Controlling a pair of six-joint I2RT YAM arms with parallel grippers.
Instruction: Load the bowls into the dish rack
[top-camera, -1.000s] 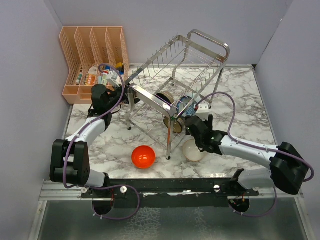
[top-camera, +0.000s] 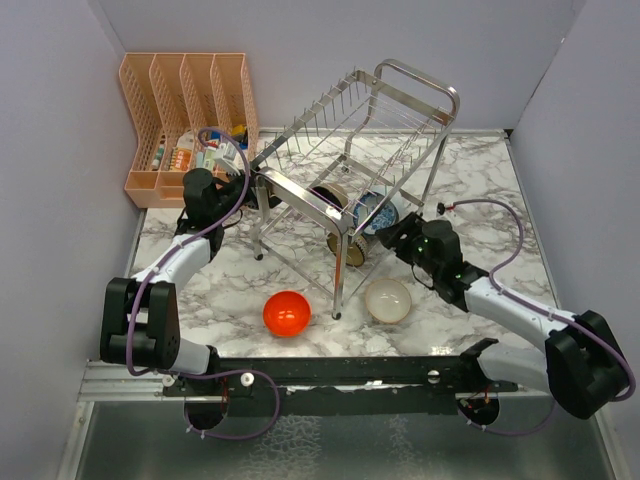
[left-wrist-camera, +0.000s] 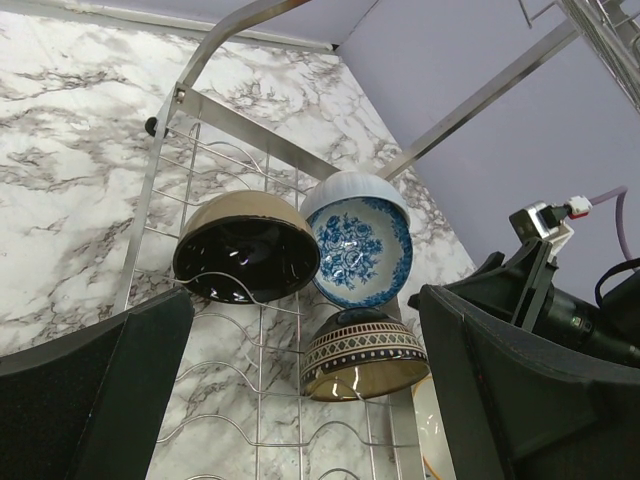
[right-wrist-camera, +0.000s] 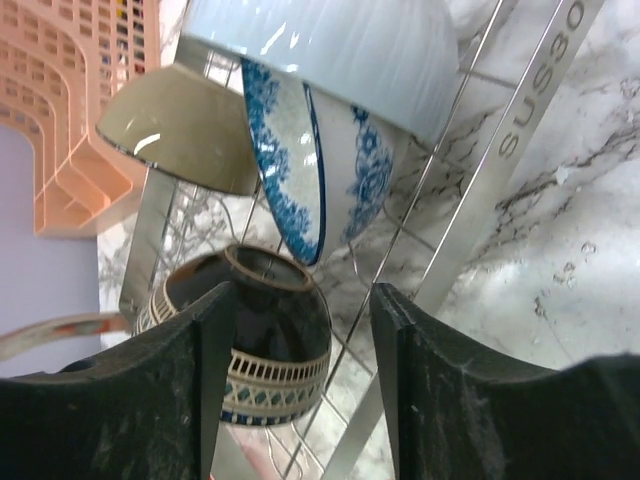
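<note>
Several bowls rest in the rack's lower tier: a tan-and-black bowl (left-wrist-camera: 245, 255), a blue floral bowl (left-wrist-camera: 355, 250) under a white bowl (right-wrist-camera: 330, 50), and a patterned black bowl (left-wrist-camera: 362, 355). A red bowl (top-camera: 286, 313) and a cream bowl (top-camera: 388, 300) stand on the counter in front. My left gripper (top-camera: 252, 195) is open at the rack's left side, nothing between its fingers. My right gripper (top-camera: 395, 230) is at the right side near the floral and patterned bowls, fingers apart, holding nothing.
The steel rack (top-camera: 410, 98) fills the centre. An orange divided holder (top-camera: 150, 120) with small items stands at the back left. Marble counter is clear at the right and front left.
The left arm and the bowls look unchanged.
</note>
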